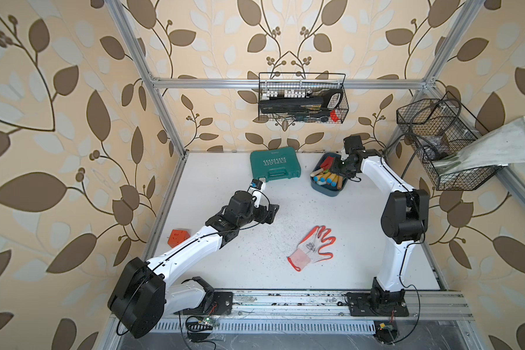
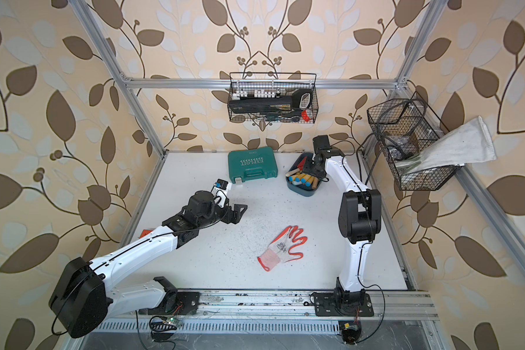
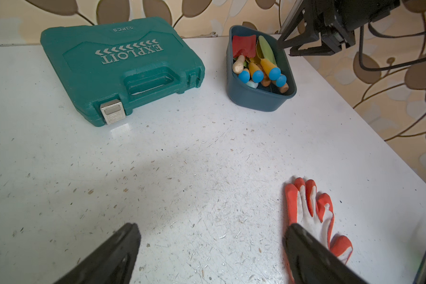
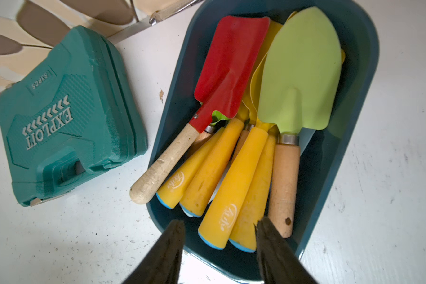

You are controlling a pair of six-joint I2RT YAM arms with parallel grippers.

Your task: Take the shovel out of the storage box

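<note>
The grey-blue storage box (image 4: 359,108) holds several garden tools: a red shovel (image 4: 227,66) with a pale wooden handle on the left, a green trowel (image 4: 298,71) on the right, and yellow-handled tools between. My right gripper hangs above the box, fingers apart, pointing down over the handles with nothing between them. My left gripper stands open over the middle-left of the table, empty, well away from the box.
A green toolcase (image 3: 118,66) lies left of the box. A red-and-white glove (image 1: 312,248) lies near the front. Wire baskets (image 1: 302,96) hang on the back and right frames. The table's centre is clear.
</note>
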